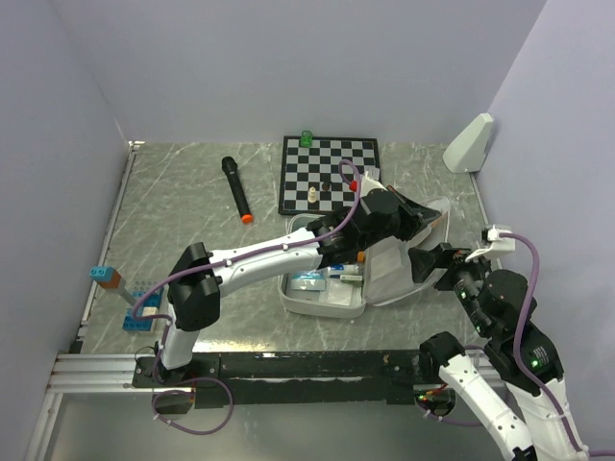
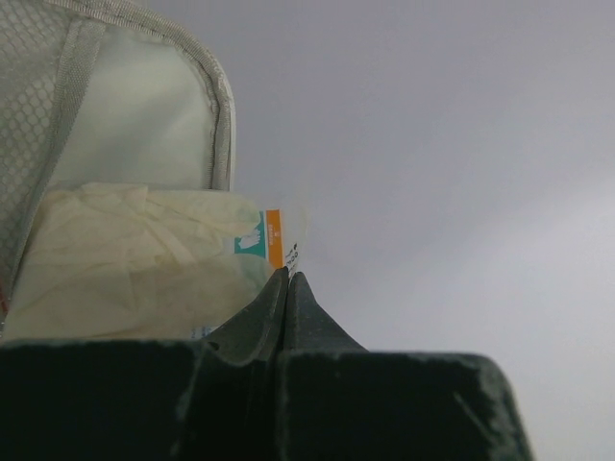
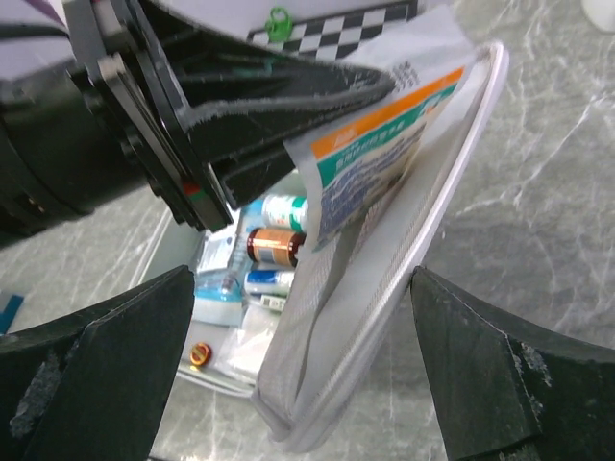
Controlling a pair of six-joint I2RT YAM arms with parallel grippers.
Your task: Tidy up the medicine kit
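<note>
The medicine kit (image 1: 317, 303) lies open on the table, holding bottles, tubes and packets; its pale lid (image 1: 389, 274) is raised at the right. My left gripper is shut at the lid, on a packet with an orange and teal label (image 3: 375, 144), as the right wrist view shows. My right gripper (image 1: 432, 264) stands open just right of the lid, whose edge lies between its fingers in the right wrist view, with no visible grip.
Behind the kit are a chessboard (image 1: 298, 163) with small objects and, farther right, a white device (image 1: 466, 144). A microphone (image 1: 235, 192) and blue blocks (image 1: 139, 322) lie left.
</note>
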